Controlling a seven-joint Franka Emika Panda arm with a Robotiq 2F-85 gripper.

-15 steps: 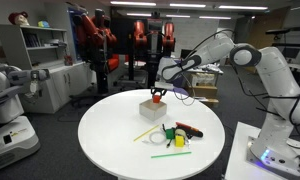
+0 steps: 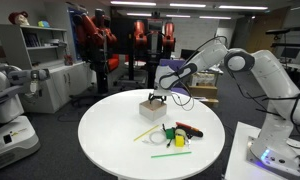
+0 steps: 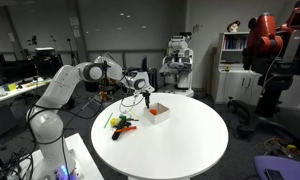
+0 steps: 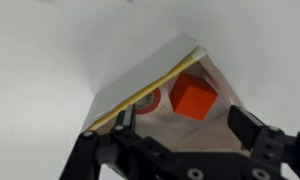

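An open-topped white box (image 2: 150,110) stands toward the back of the round table. Inside it, in the wrist view, lies an orange-red block (image 4: 194,97), and a round reddish item (image 4: 147,102) sits beside it, partly hidden. My gripper is open over the box, its two dark fingers spread wide and nothing held between them. From the other side, the box (image 3: 158,115) shows with an orange patch inside its rim, and the gripper (image 3: 147,101) is just above it.
Several loose things lie nearer the robot's base: a yellow block (image 2: 177,141), a dark and red tool (image 2: 190,130), a white ring (image 2: 157,137), a yellow stick (image 2: 146,132) and a green stick (image 2: 171,154). The table's left side (image 2: 105,130) is clear.
One second ago an orange-red object was at the gripper above the box. The gripper has since come lower, and that object no longer shows above the rim.
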